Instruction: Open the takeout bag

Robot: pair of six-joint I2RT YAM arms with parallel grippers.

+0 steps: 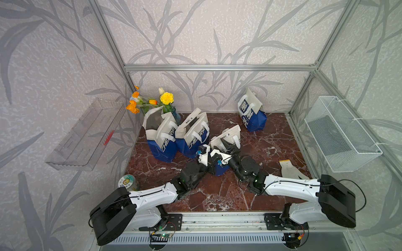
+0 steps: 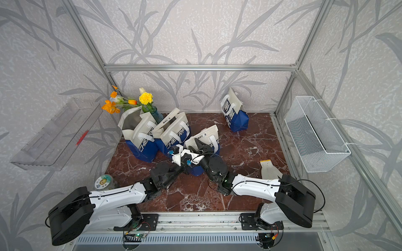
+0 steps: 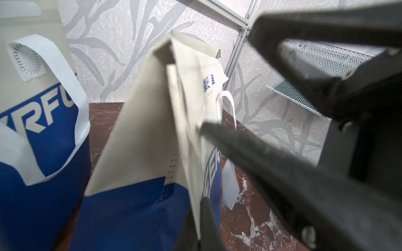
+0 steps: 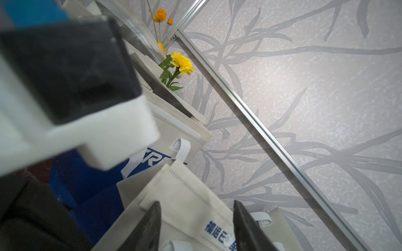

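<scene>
The takeout bag (image 1: 228, 136), cream above and blue below, stands at mid-table with my two grippers close together at its near left side. In the left wrist view, my left gripper is shut on a thin pale edge of the bag (image 3: 142, 138), low in the frame. The bag's top is narrow there, its layers close together. My right gripper is open, the cream flap (image 4: 188, 196) with printed characters showing behind and between its fingers. One dark right finger (image 3: 259, 163) reaches across to the bag's printed side, where contact is unclear.
Two similar bags, one wide-mouthed (image 1: 161, 136) and one narrower (image 1: 192, 133), stand just left. Another bag (image 1: 252, 110) is at the back right. Flowers (image 1: 166, 98) stand behind, a tape roll (image 1: 127, 182) sits front left, and a flat pale item (image 1: 291, 169) lies at right.
</scene>
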